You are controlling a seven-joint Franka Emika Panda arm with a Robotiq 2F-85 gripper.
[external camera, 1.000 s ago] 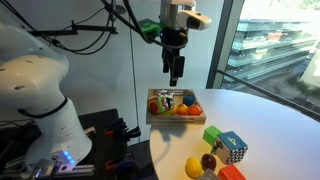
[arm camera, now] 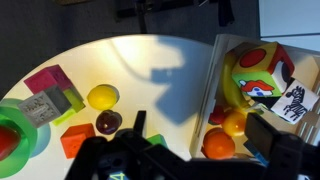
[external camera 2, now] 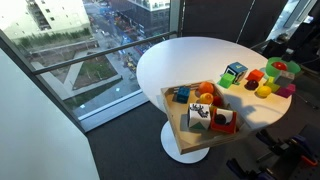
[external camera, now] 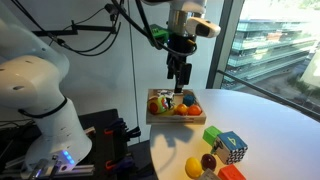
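My gripper [external camera: 177, 82] hangs above the table, pointing down, with its two fingers apart and nothing seen between them. The wooden tray [external camera: 173, 119] stands beyond and below it on the white table. It holds a zebra-print block [arm camera: 297, 101], a red-and-green patterned cube [arm camera: 262, 72], two orange fruits [arm camera: 218, 145] and some yellow pieces. In the wrist view the dark fingers [arm camera: 278, 145] are spread wide along the bottom edge, over bare table and the tray's side. Loose on the table lie a yellow fruit [arm camera: 102, 97], a dark plum-like fruit [arm camera: 108, 122] and a red block [arm camera: 75, 139].
A blue patterned cube [external camera: 230, 147] and a green block [external camera: 211, 133] stand right of the tray. A green dish [arm camera: 12, 165] with a red fruit sits at the table's far side, near grey and pink [arm camera: 46, 80] blocks. The table between tray and loose objects is clear.
My gripper has shifted slightly to the right in exterior view 1. The tray and the loose objects have not moved.
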